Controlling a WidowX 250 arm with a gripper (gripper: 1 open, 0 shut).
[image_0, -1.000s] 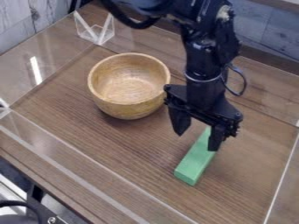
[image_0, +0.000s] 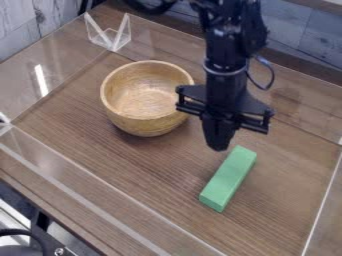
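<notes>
My black gripper (image_0: 219, 130) hangs over the middle of the wooden table, shut, with nothing visible between its fingers. A green rectangular block (image_0: 227, 180) lies below it and slightly to the right, clear of the gripper in this view. A round tan bowl (image_0: 140, 80) sits to the gripper's left, close beside it.
A small clear wire-like or plastic object (image_0: 110, 32) stands at the back left. The wooden table (image_0: 94, 170) is bare at the front left and the right. Dark cables or hardware show at the bottom left corner.
The gripper has moved left and up in view, away from over the green block and nearer the bowl. The block and bowl have not visibly moved.
</notes>
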